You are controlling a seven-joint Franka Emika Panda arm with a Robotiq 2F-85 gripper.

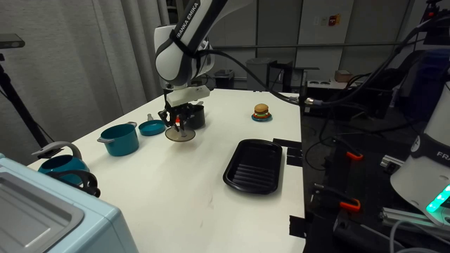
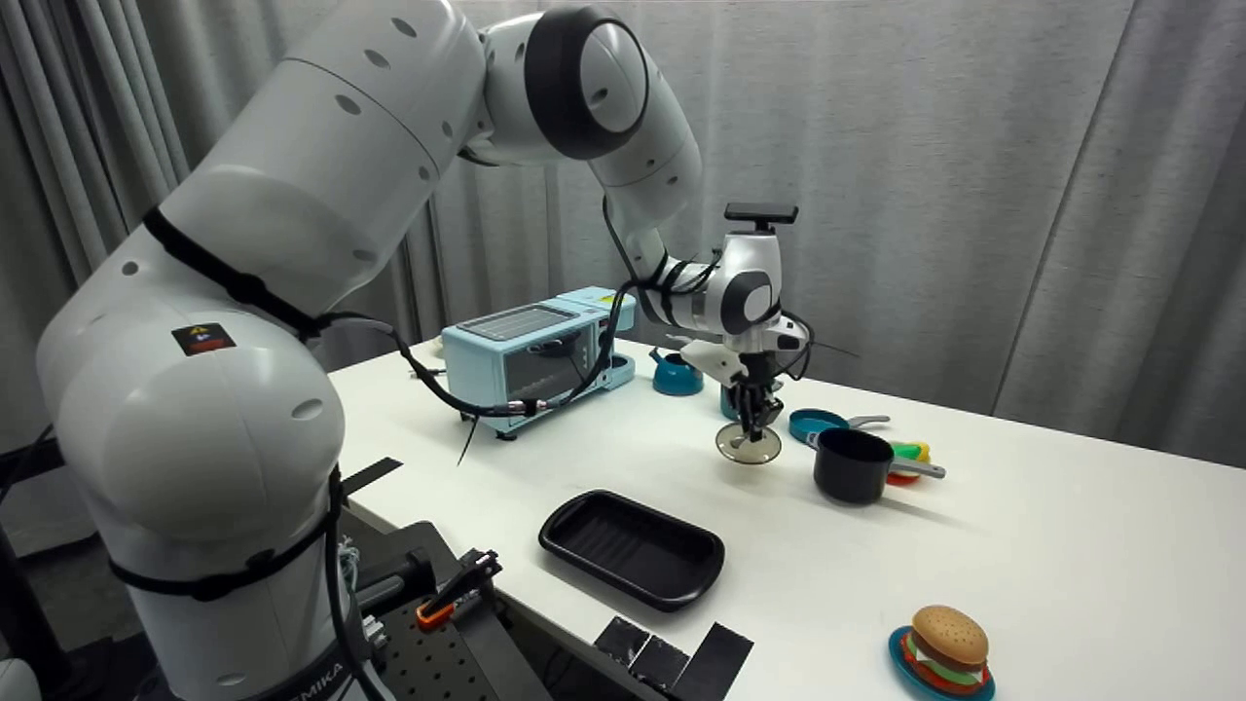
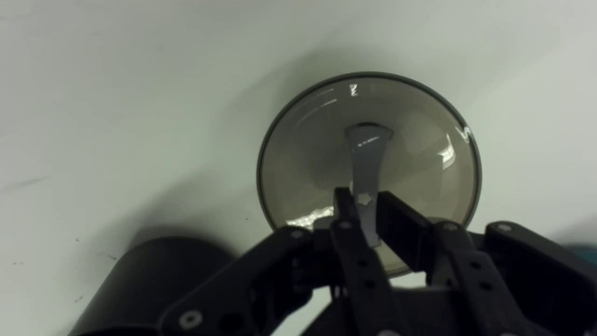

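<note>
A round glass lid with a dark rim hangs from my gripper, whose fingers are shut on its grey arched handle. In the first exterior view the lid is held a little above the white table, between the teal pot and the black saucepan. From the second exterior view, the lid appears left of the black saucepan. Part of a dark round pot shows at the lower left of the wrist view.
A teal pan lies behind the teal pot. The black baking tray sits near the table's edge, and a toy burger rests on a small plate. A teal kettle and light-blue toaster oven occupy the near left. The table's middle is clear.
</note>
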